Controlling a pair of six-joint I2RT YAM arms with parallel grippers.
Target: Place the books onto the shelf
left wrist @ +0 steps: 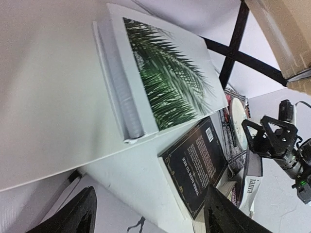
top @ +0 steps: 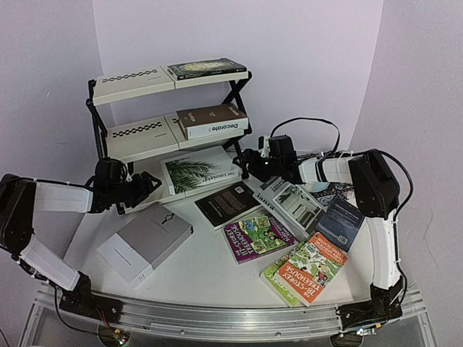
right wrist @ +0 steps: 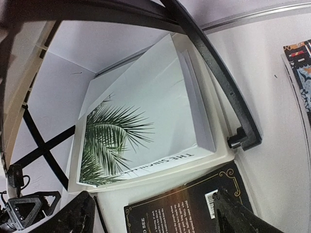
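Observation:
A white palm-leaf book (top: 202,170) lies on the bottom shelf; a brown Decorate book (top: 211,119) is on the middle tier, a dark book (top: 205,68) on top. My left gripper (top: 148,186) is at the bottom shelf's left, its fingers apart in the left wrist view with nothing seen between them. My right gripper (top: 249,161) is by the rack's right leg, fingers apart above a black book (right wrist: 172,208). On the table lie a grey box file (top: 145,242), a grey book (top: 289,206), a navy book (top: 340,224) and several Treehouse books (top: 315,267).
The rack's black leg (right wrist: 228,92) stands close to my right gripper. Patterned items (right wrist: 301,73) lie at the back right. The table's front middle (top: 210,282) is clear.

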